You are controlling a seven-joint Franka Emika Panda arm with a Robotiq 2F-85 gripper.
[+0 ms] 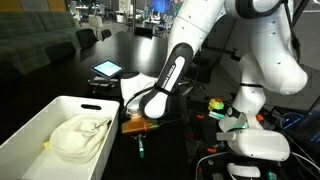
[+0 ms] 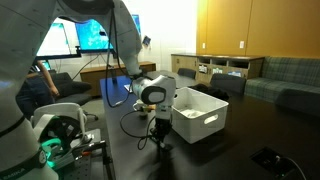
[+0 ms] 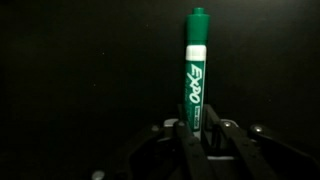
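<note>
A green-capped white Expo marker (image 3: 196, 70) runs up the wrist view, its cap toward the far end. My gripper is shut on the marker's near end, whose tip the fingers hide. From the first exterior side, the marker (image 1: 141, 148) shows as a small green and white piece just under the gripper (image 1: 139, 134), low over the dark table. In the second exterior view the gripper (image 2: 158, 137) is dark against the tabletop, and the marker is hard to make out there.
An open white box (image 1: 28, 155) with a pale cloth (image 1: 78, 138) inside stands close beside the arm. A tablet-like device (image 1: 107, 69) lies farther back. Bare dark tabletop (image 2: 225, 155) spreads out in front of the box.
</note>
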